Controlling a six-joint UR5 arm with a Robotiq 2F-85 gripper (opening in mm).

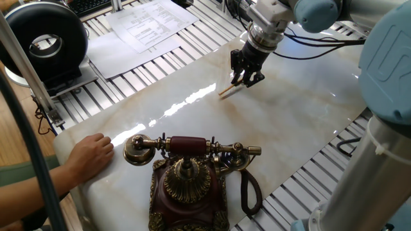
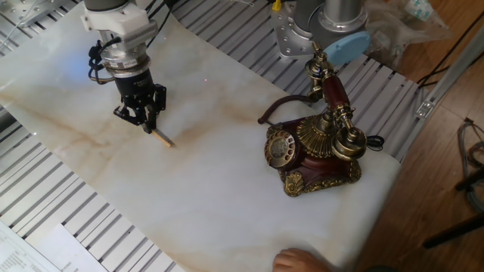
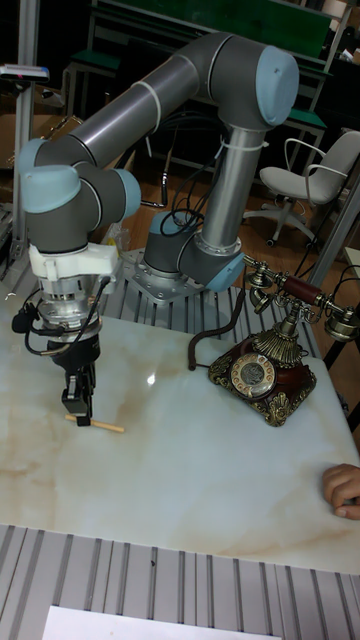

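A thin, light-brown wooden stick (image 1: 228, 90) juts slantwise from the black fingertips of my gripper (image 1: 239, 83) in exterior view 1. Its fingers are shut on the stick near one end, low over the marbled table sheet. From the other side, exterior view 2 has the stick (image 2: 163, 139) sticking out beneath the gripper (image 2: 152, 129). The stick (image 3: 103, 426) looks nearly level in exterior view 3, at the tips of the gripper (image 3: 84, 419). Whether it touches the surface I cannot tell. The short end pokes out past the fingers in exterior view 3.
A dark red and brass antique telephone (image 1: 186, 183) stands well apart from the gripper. A person's hand (image 1: 92, 156) rests at the sheet's edge. Papers (image 1: 144, 29) lie on the slatted table beyond it. Much of the marbled sheet (image 2: 204, 196) is bare.
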